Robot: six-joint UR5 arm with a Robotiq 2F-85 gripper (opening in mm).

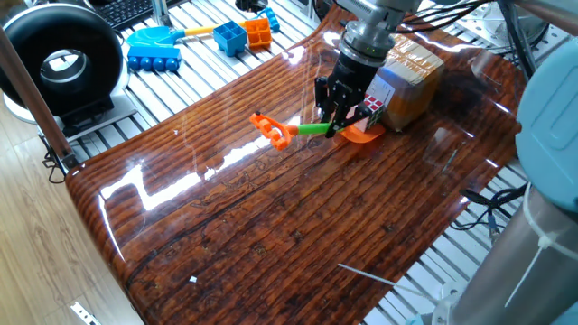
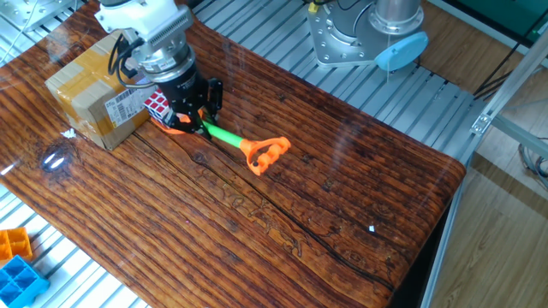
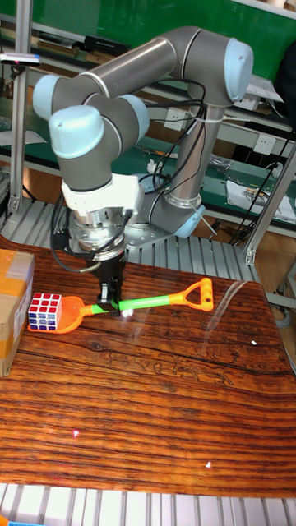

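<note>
A toy shovel with an orange blade (image 3: 68, 317), a green shaft (image 3: 150, 302) and an orange grip end (image 3: 201, 294) is on or just over the wooden table; any gap below it is hard to judge. My gripper (image 3: 108, 306) points down at the shaft near the blade, fingers beside the green part. Whether the fingers press on the shaft cannot be made out. In exterior view 2 the gripper (image 2: 204, 128) partly covers the shaft and blade. A Rubik's cube (image 3: 45, 310) with red and white faces sits at the blade, close to the box.
A taped cardboard box (image 2: 101, 92) stands right beside the cube. Blue blocks (image 1: 230, 38), an orange block (image 1: 258, 33) and a blue shovel (image 1: 155, 36) lie on the slatted surface beyond the table. The wide wooden tabletop (image 1: 271, 235) past the grip end is mostly clear.
</note>
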